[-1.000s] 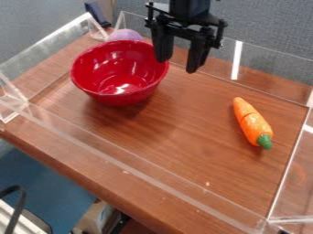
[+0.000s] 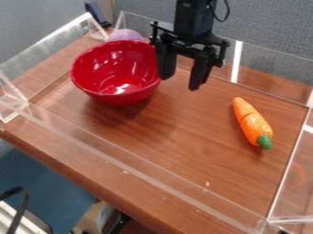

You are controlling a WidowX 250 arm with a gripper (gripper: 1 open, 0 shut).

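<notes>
My black gripper [image 2: 182, 71] hangs over the back middle of the wooden table, just right of a red bowl [image 2: 115, 73], its two fingers apart with no object visible between them. The bowl looks empty. A purple object [image 2: 124, 35] sits behind the bowl, partly hidden by it. An orange carrot with a green tip [image 2: 251, 122] lies at the right side of the table.
Clear plastic walls edge the wooden table [image 2: 146, 155] on its sides. The middle and front of the table are bare. Below the left edge are a blue floor and some cables.
The gripper has shifted a little downward in the view and slightly right, its fingers still apart. The bowl and carrot look unmoved.
</notes>
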